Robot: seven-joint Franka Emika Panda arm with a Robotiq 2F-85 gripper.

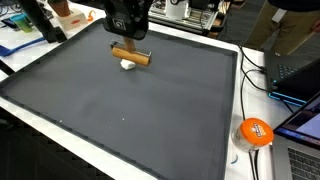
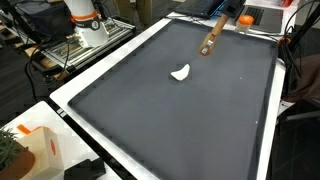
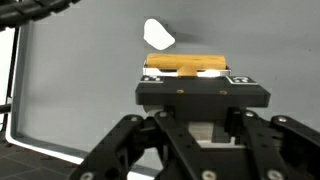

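A wooden tool with a cylindrical head [image 1: 131, 57] and a short stem hangs under my gripper [image 1: 126, 29], which is shut on it. Exterior view 2 shows this wooden tool [image 2: 211, 40] near the far side of the dark board. A small white piece [image 2: 180, 73] lies on the board, apart from the tool in that view. From the wrist, the white piece [image 3: 158, 34] appears just beyond the wooden head [image 3: 187, 62], off toward its left end. The gripper's body hides its fingertips and grip on the stem.
The dark board [image 1: 140, 105] has a light rim and is otherwise largely bare. An orange-topped container [image 1: 253, 133] stands outside its near right corner, among cables and laptops. Other equipment crowds the far left.
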